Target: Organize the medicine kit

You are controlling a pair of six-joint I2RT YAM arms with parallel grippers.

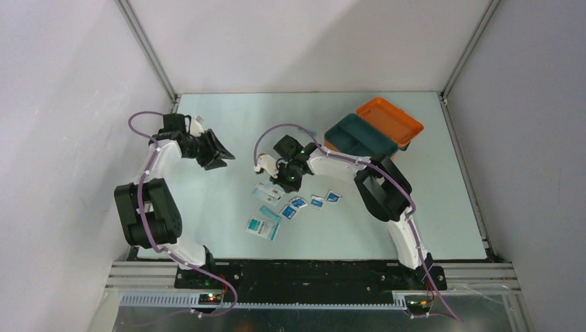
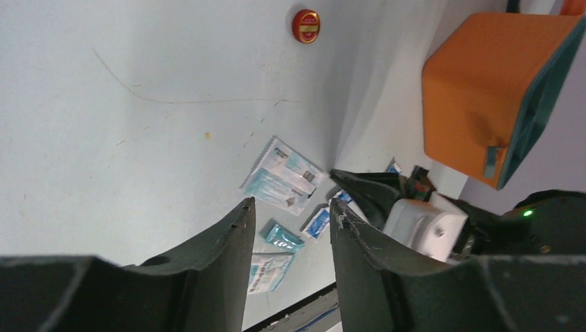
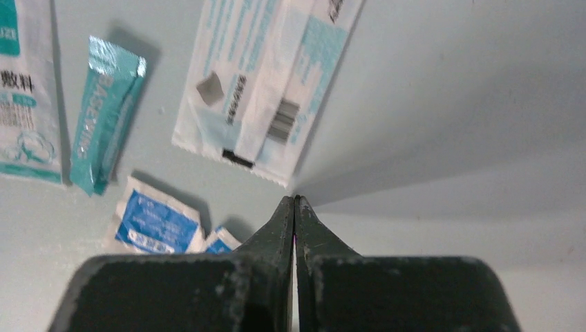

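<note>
My right gripper is shut, nothing between its fingers. Its tips are just beyond the near corner of a large white-and-blue gauze packet (image 3: 269,104), which lies flat on the table. In front of that packet are a teal sachet (image 3: 107,117) and a white-and-teal pouch (image 3: 27,97). Small blue-and-white wipe packets (image 3: 157,220) lie nearer; my right fingers partly cover one. The medicine kit (image 1: 363,135), a green bin with compartments and an orange lid, stands open at the back right. My left gripper is open and empty, at the table's left.
A small red round tin (image 2: 305,26) sits on the table beyond the packets. More wipe packets (image 1: 333,197) lie to the right of the group. My right arm (image 1: 345,166) reaches across in front of the kit. The table's front right is clear.
</note>
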